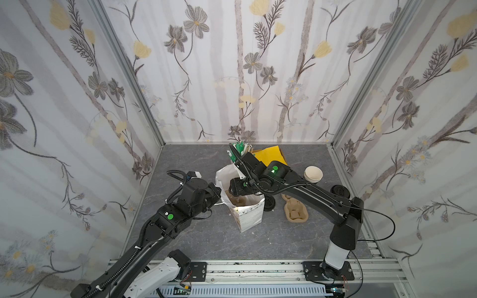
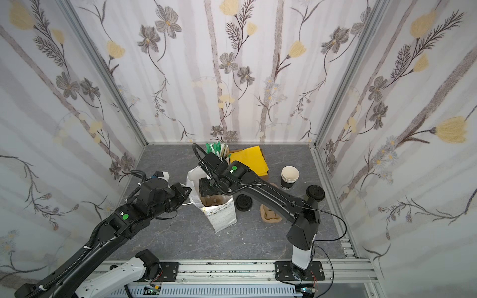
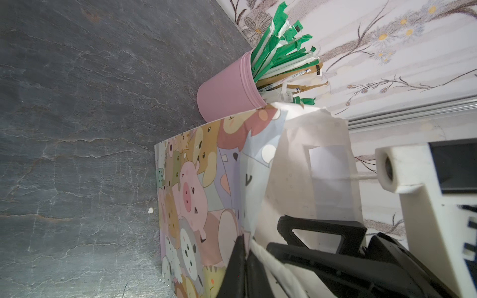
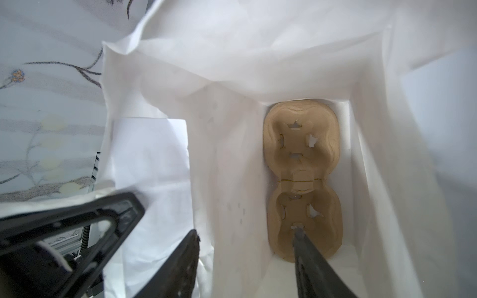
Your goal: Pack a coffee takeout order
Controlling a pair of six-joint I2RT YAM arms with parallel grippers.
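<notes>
The white paper bag (image 1: 246, 218), animal-printed on one side (image 3: 193, 198), stands open at mid-table. My left gripper is shut on the rim of its left side. My right gripper is open above the bag's mouth; below it a cardboard cup carrier (image 4: 303, 139) lies flat on the bag's floor. A second carrier (image 1: 296, 212) lies on the table to the right, partly under the right arm. White cups (image 1: 313, 172) stand at the right, with black lids (image 2: 315, 192) nearby and another dark lid (image 2: 243, 202) beside the bag.
A pink holder (image 3: 223, 94) full of wrapped straws stands behind the bag, beside a yellow stack (image 2: 248, 159) at the back. The table's left part and front strip are largely clear. The right arm spans over the right half.
</notes>
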